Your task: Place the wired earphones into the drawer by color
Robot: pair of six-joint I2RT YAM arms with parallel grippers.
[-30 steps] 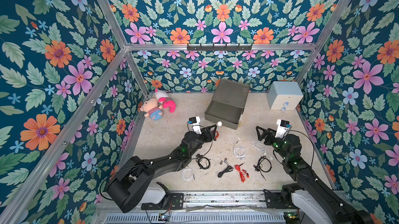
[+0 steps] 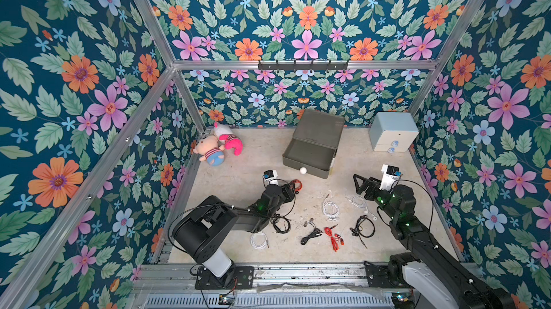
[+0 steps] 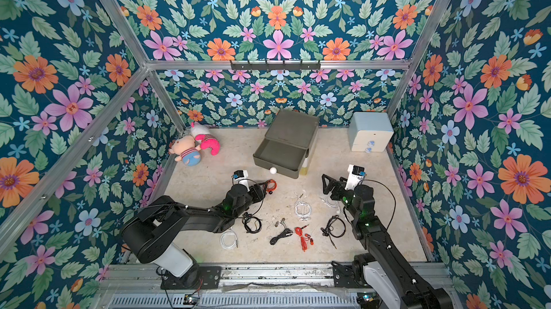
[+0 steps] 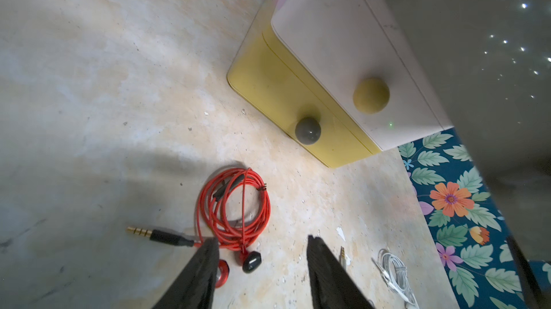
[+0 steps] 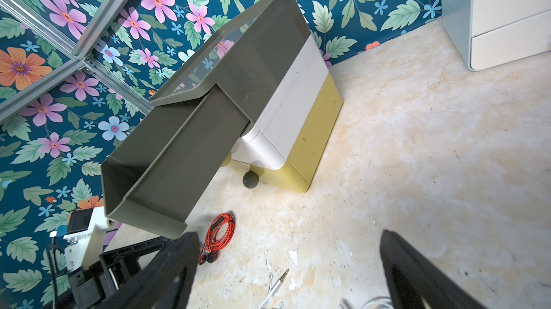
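A chest's grey-green top drawer (image 2: 307, 157) stands pulled out; its white knob (image 2: 303, 170) faces front. Below it are a white drawer with a yellow knob (image 4: 370, 95) and a yellow drawer with a grey knob (image 4: 308, 130), both shut. A coiled red earphone (image 4: 232, 211) lies on the table before the chest. My left gripper is open above its near end, earbuds near the left finger, nothing held. Off to the right, my right gripper is wide open and empty. White earphones (image 2: 330, 210), a black one (image 2: 362, 227) and another red one (image 2: 331, 239) lie nearer the front.
More black cables (image 2: 281, 224) and a white coil (image 2: 259, 240) lie beneath and beside the left arm. Plush toys (image 2: 212, 149) sit at back left. A blue cabinet (image 2: 393, 131) stands at back right. Bare table surrounds the toys.
My left gripper has come back from the open drawer's front, uncovering more of the red coil, and its upper arm has swung rightward. The right arm and drawer look unchanged.
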